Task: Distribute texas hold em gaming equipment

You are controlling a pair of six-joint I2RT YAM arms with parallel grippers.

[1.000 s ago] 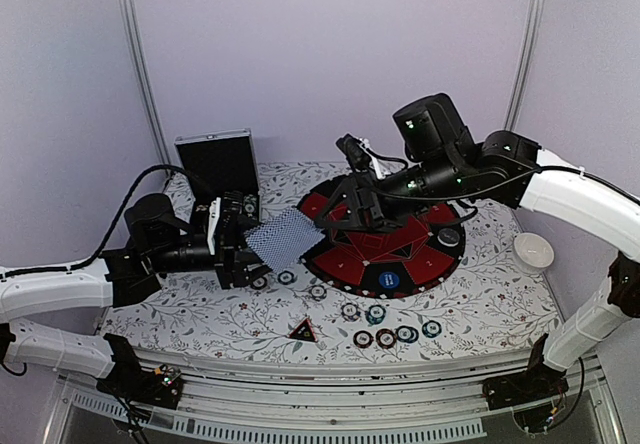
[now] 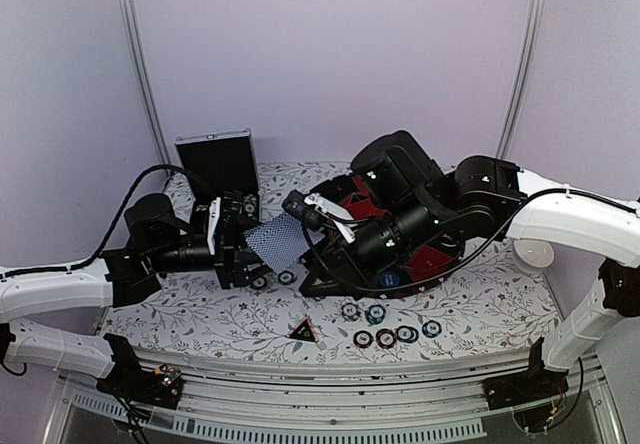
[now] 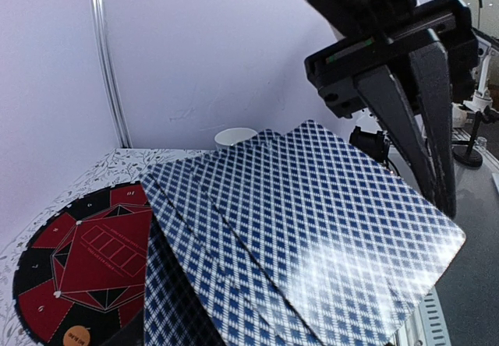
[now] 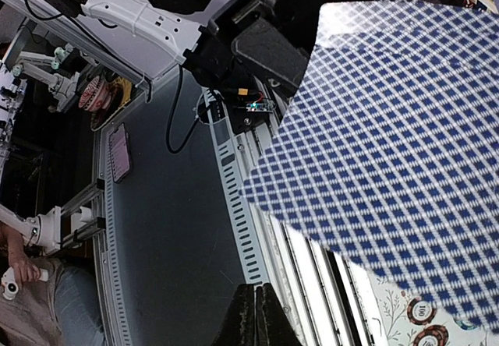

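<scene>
A fanned stack of blue-and-white checked cards (image 2: pixel 278 241) is clamped in my left gripper (image 2: pixel 248 249), above the left part of the table. The cards (image 3: pixel 304 221) fill much of the left wrist view and hide the left fingertips. My right gripper (image 2: pixel 318 282) hangs just right of the fan; in the right wrist view its dark fingers (image 4: pixel 269 323) are together, with nothing visible between them. In the left wrist view its fingers (image 3: pixel 401 120) come down by the fan's right edge, and contact cannot be judged. The red-black round mat (image 3: pixel 101 241) lies partly under the right arm.
Several chips (image 2: pixel 386 338) lie along the front of the table, with a red-black triangular piece (image 2: pixel 303 331) to their left. An open black case (image 2: pixel 218 162) stands at back left. A white bowl (image 2: pixel 533 252) sits at far right.
The right arm has swung down and left beside the cards. My left gripper and its cards have stayed in place.
</scene>
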